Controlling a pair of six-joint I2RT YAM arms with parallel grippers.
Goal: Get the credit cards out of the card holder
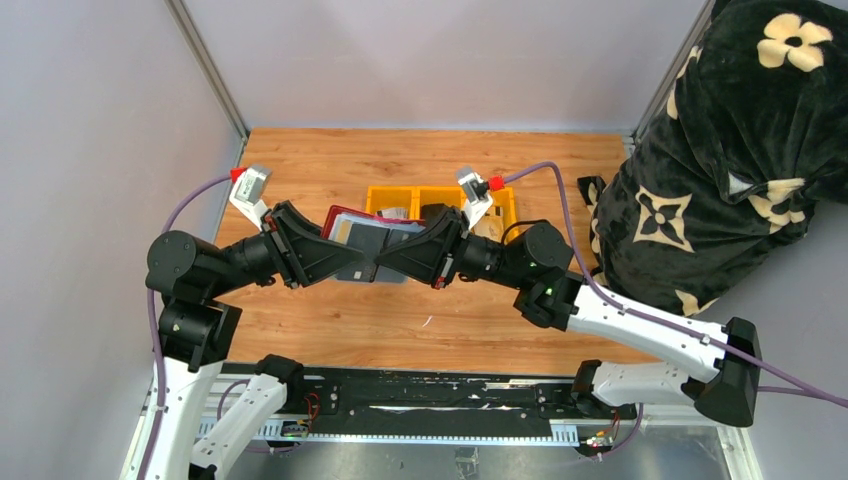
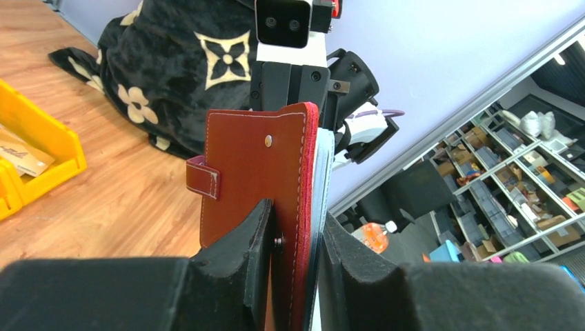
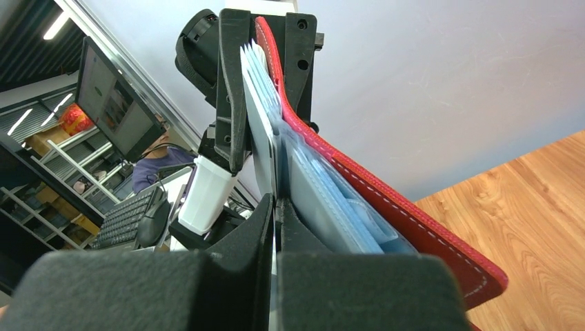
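Observation:
The red-brown card holder (image 2: 241, 158), with white stitching, a snap strap and pale clear sleeves along its open side, is held up in the air between both grippers. My left gripper (image 1: 355, 255) has its fingers on either side of the holder near one end in the left wrist view. My right gripper (image 1: 385, 258) is opposite; in the right wrist view its fingers are closed together at the pale sleeves (image 3: 317, 193), and whether a card is between them is hard to tell. The red cover (image 3: 421, 227) runs along beside them.
Below, a yellow compartment bin (image 1: 400, 195) stands on the wooden table (image 1: 430, 330) with small items in it. A dark patterned blanket (image 1: 700, 200) is heaped at the right. The table's front is clear.

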